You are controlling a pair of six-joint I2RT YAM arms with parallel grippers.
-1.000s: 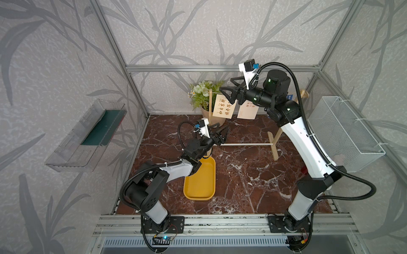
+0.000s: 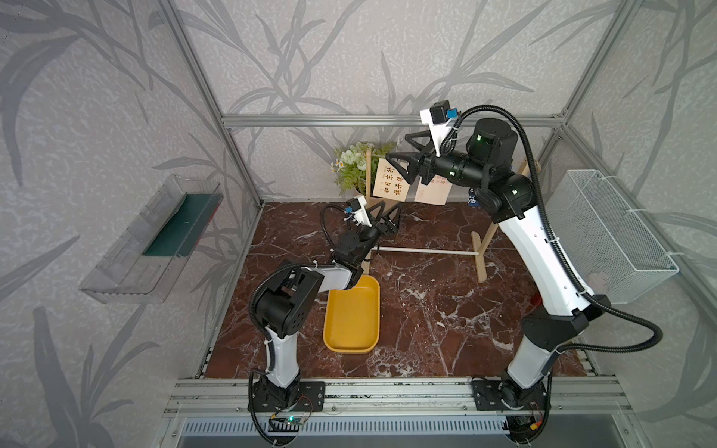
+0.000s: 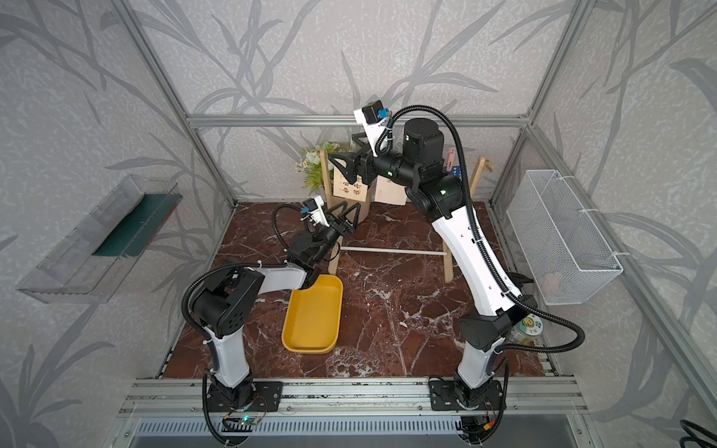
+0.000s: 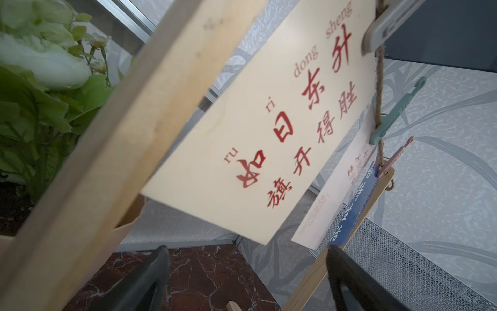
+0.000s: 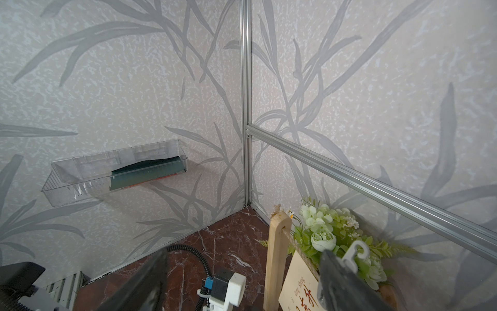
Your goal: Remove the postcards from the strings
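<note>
A cream postcard with red characters (image 4: 290, 140) hangs by a pale clip (image 4: 385, 26) from the string (image 4: 379, 77), nearest the left wooden post (image 4: 134, 140). Behind it hang a second pale card (image 4: 336, 191) on a green clip (image 4: 398, 111) and a blue card (image 4: 357, 202) on a pink clip (image 4: 396, 158). My left gripper (image 2: 396, 214) stands open and empty beside the left post, below the first card. Up at the string's height, my right gripper (image 2: 399, 147) is open; in its own view the white clip (image 5: 357, 254) shows beside one blurred finger (image 5: 339, 285).
A potted plant (image 2: 349, 165) stands behind the left post. The yellow tray (image 2: 351, 349) is in front of the rack. Wall baskets hang left (image 2: 127, 287) and right (image 2: 612, 224). Open tabletop (image 2: 425, 321) lies right of the tray.
My left arm has moved toward the back. My right arm has moved only slightly.
</note>
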